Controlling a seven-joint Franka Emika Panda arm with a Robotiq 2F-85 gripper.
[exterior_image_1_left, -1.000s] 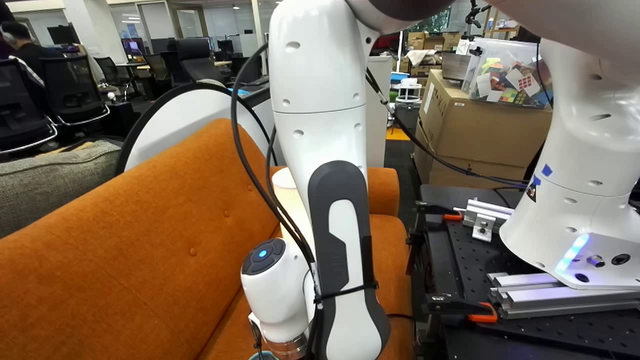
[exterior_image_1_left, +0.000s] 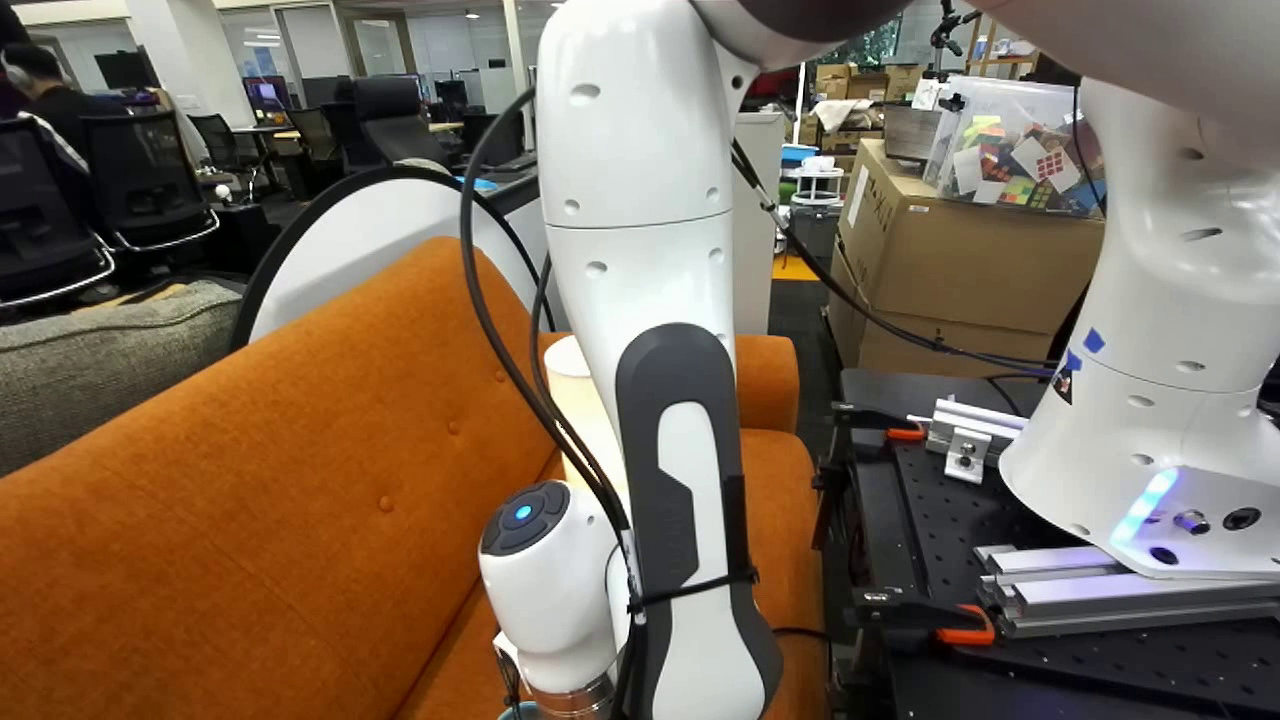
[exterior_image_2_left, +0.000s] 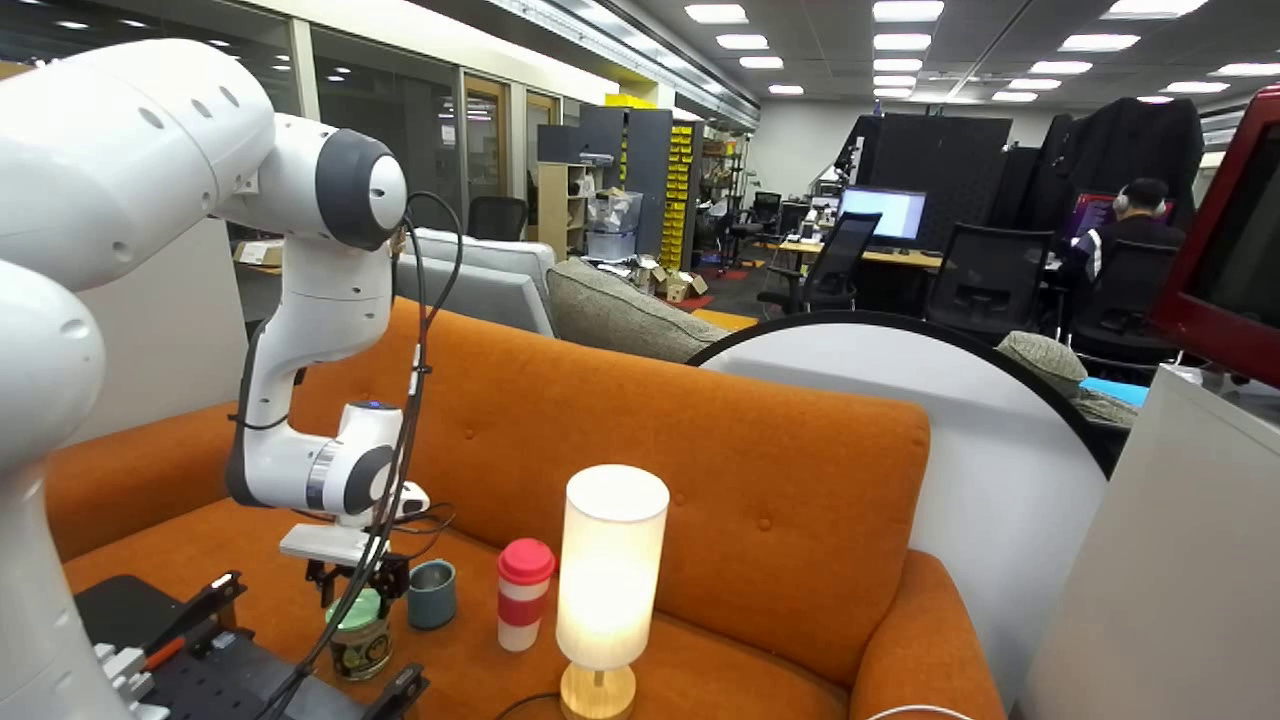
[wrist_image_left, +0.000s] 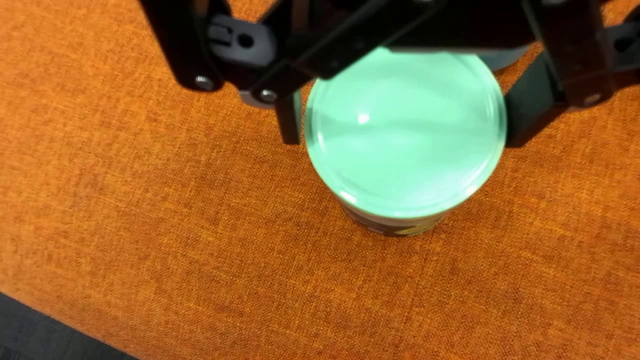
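Note:
A round container with a pale green top (wrist_image_left: 405, 132) stands upright on the orange sofa seat; its patterned side (exterior_image_2_left: 362, 655) shows in exterior view 2. Around it, the gripper is open, one finger on either side. In the wrist view a thin gap shows at the left finger (wrist_image_left: 289, 119), while the right finger (wrist_image_left: 531, 108) is very close to the rim; I cannot tell whether it touches. Exterior view 1 does not show the fingers.
A blue-grey cup (exterior_image_2_left: 432, 595) stands just beside the gripper. Farther right are a red-lidded tumbler (exterior_image_2_left: 524, 594) and a lit lamp (exterior_image_2_left: 613, 564). The sofa backrest (exterior_image_2_left: 720, 468) rises behind them. Cables (exterior_image_2_left: 402, 468) hang along the arm, and clamps (exterior_image_2_left: 402, 692) edge the robot's table.
The white hand end of the arm has shifted very slightly left in exterior view 1. Everything else there looks the same.

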